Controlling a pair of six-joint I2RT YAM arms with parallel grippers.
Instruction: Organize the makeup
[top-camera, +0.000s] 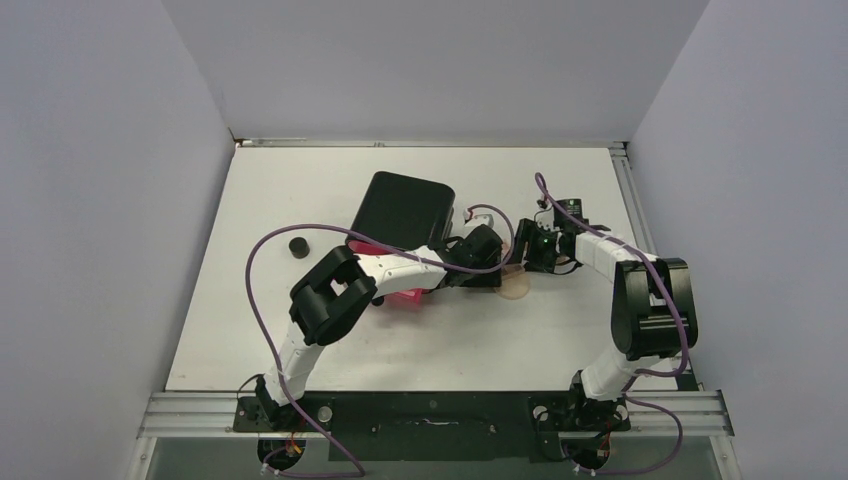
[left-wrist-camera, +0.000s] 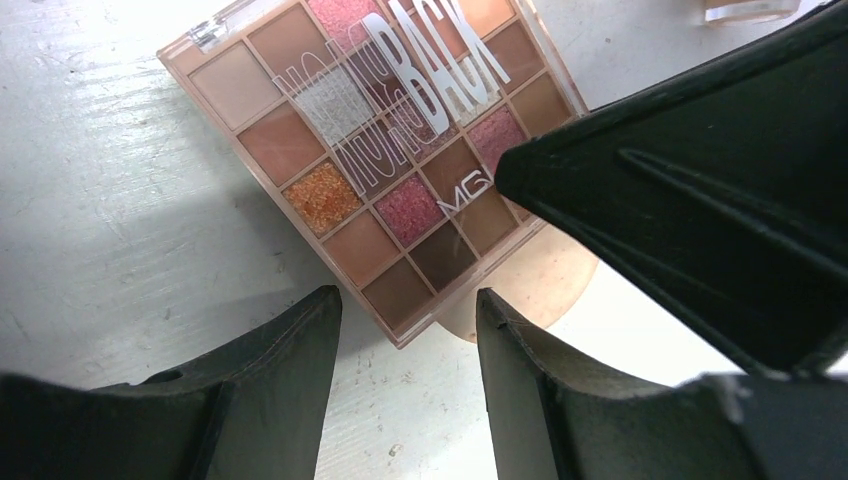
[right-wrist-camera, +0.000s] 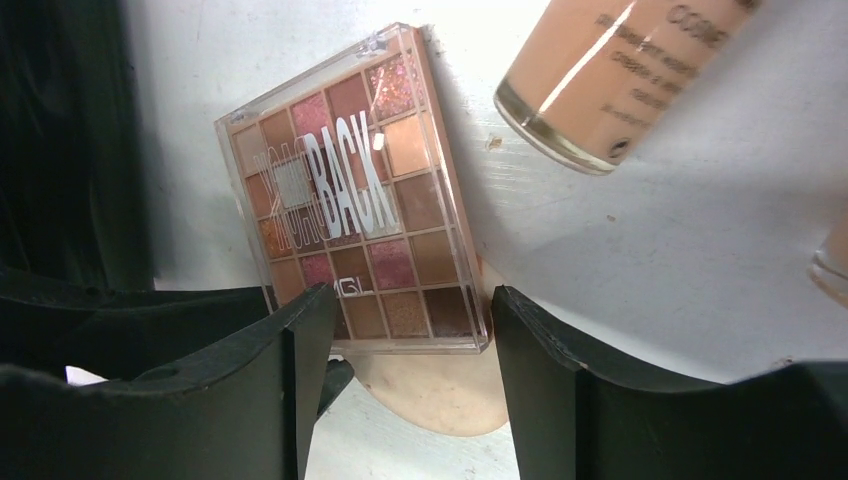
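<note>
An eyeshadow palette (left-wrist-camera: 390, 150) (right-wrist-camera: 350, 200) with a clear lid is held up by my left gripper, above a round beige item (left-wrist-camera: 535, 270) (right-wrist-camera: 430, 395). My left gripper is at the palette's lower corner; the palette's edge reaches between its fingers. My right gripper is part open around the same palette's near edge. In the top view the left gripper sits at centre, the right one (top-camera: 525, 250) just to its right, both partly hiding the palette.
A black case (top-camera: 398, 205) and a pink item (top-camera: 405, 298) lie around the left arm. A small dark cylinder (top-camera: 298, 247) stands at left. A peach bottle (right-wrist-camera: 620, 70) lies beside the palette. The table's front (top-camera: 450, 350) is clear.
</note>
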